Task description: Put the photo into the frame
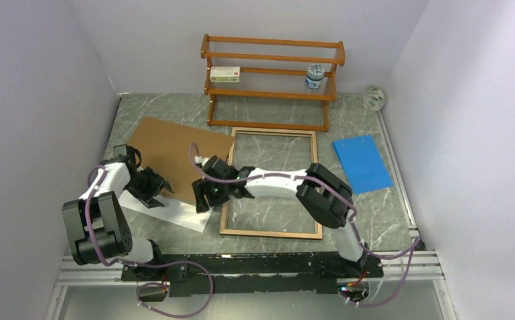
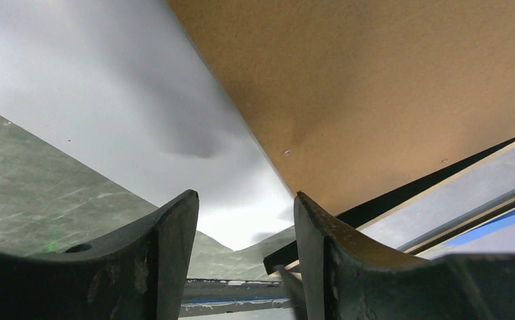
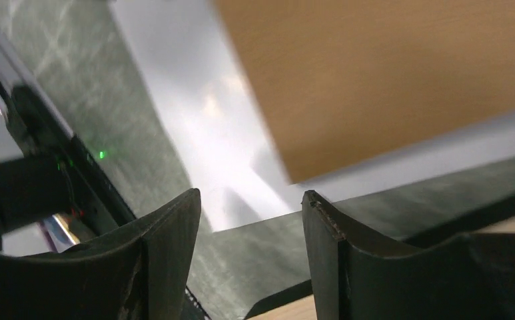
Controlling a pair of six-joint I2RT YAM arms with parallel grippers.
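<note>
At the left of the table a white sheet (image 1: 179, 214) lies flat, probably the photo, partly under a brown board (image 1: 166, 143). To its right the empty wooden frame (image 1: 271, 234) lies on the table. Over the sheet's left part hovers my left gripper (image 1: 164, 194), open; its wrist view has the sheet (image 2: 141, 120) and brown board (image 2: 374, 87) below the parted fingers. My right gripper (image 1: 200, 201), also open, is above the sheet's right end beside the frame. Between its fingers in the right wrist view, the sheet's corner (image 3: 234, 207) shows beneath, apart from them.
Behind the frame stands a wooden rack (image 1: 268, 95) holding a small box (image 1: 225, 74) and a jar (image 1: 314, 77). A blue sheet (image 1: 362, 164) lies to the right, with a roll of tape (image 1: 374, 98) behind it. Bare table shows around the blue sheet.
</note>
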